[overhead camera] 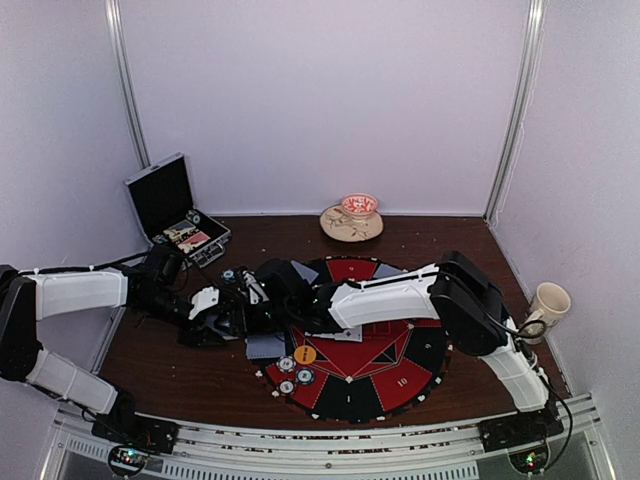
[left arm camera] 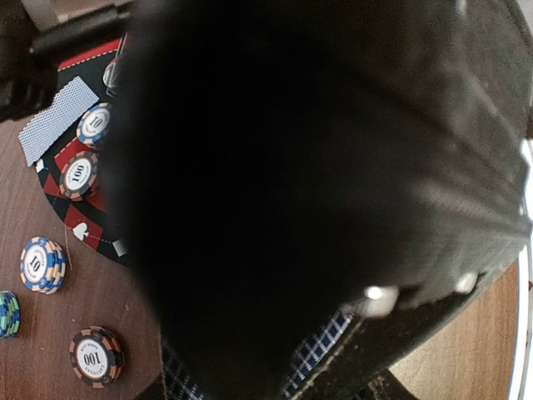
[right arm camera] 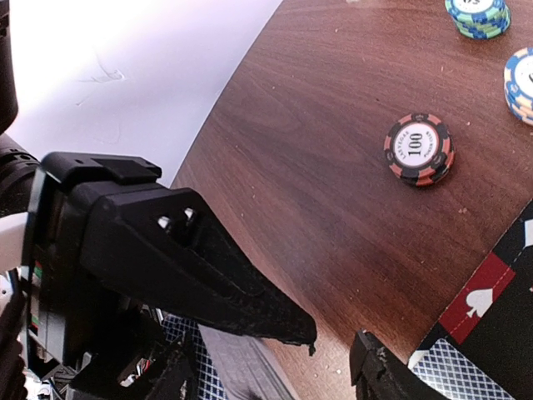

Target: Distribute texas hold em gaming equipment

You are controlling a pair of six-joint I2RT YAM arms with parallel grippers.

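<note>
My left gripper (overhead camera: 215, 325) is low at the mat's left side, shut on blue-backed cards that show in the top view and in blue-checked slivers at the bottom of the left wrist view. My right gripper (overhead camera: 245, 315) is right beside it; in the right wrist view it stands open over the cards, my left gripper's black body filling the lower left. The round red-and-black mat (overhead camera: 400, 380) holds card stacks, chips (overhead camera: 305, 376) and an orange button (overhead camera: 305, 355). On the wood lie a 100 chip stack (right arm camera: 419, 150), blue (right arm camera: 520, 87) and green (right arm camera: 476, 17) stacks.
An open chip case (overhead camera: 190, 240) stands back left. A plate (overhead camera: 345, 230) with a bowl (overhead camera: 358, 203) sits at the back. A mug (overhead camera: 548, 300) is at the right wall. Bare wood surrounds the mat's front.
</note>
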